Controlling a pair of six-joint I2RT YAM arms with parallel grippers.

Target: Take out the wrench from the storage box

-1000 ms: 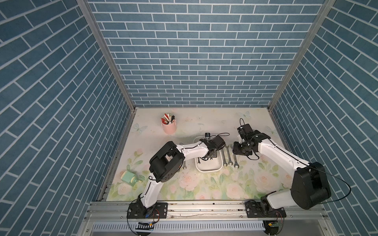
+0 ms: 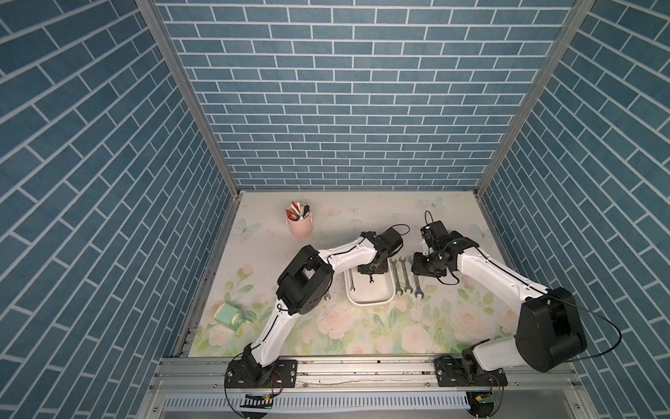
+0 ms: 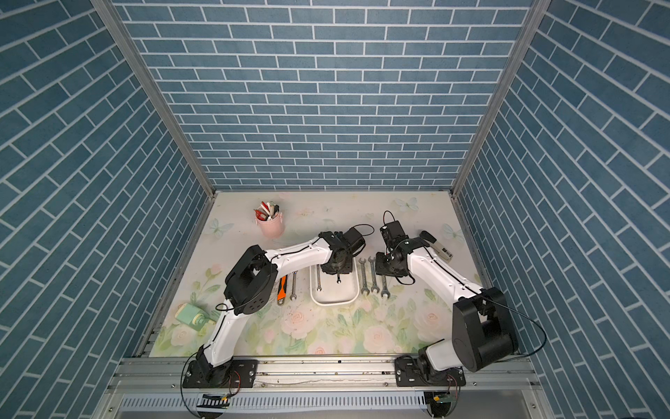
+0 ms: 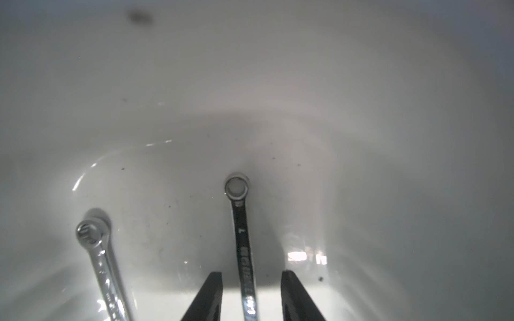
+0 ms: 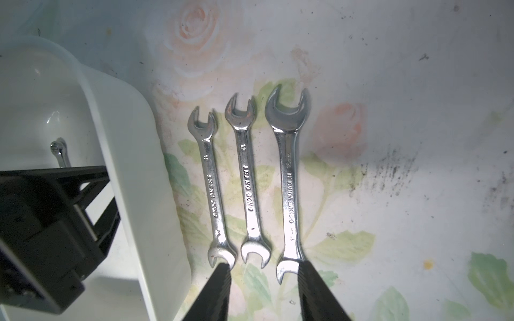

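Observation:
Inside the white storage box [image 3: 336, 303] lie two wrenches. In the left wrist view, a thin dark-shanked wrench [image 4: 242, 235] runs down between the fingers of my left gripper, which is open. Whether the fingertips stand above the shank or beside it is hard to judge. Another wrench [image 4: 101, 267], shiny, lies to its left on the box floor. Outside the box, on its right, three open-end wrenches [image 5: 211, 187] lie side by side. Over their lower ends my right gripper hangs open and holds nothing.
Left of the box lie an orange-handled tool [image 3: 282, 289] and a wrench [image 3: 293, 286]. A pink cup of pens [image 2: 300, 225] stands at the back left, a green bottle [image 2: 228, 315] at the front left. A grey-black tool [image 3: 436, 245] lies behind the right arm. The front table is otherwise clear.
My left gripper has shifted toward the back of the box, after moving slightly right earlier. The left forearm has swung to the right. The right arm looks unchanged.

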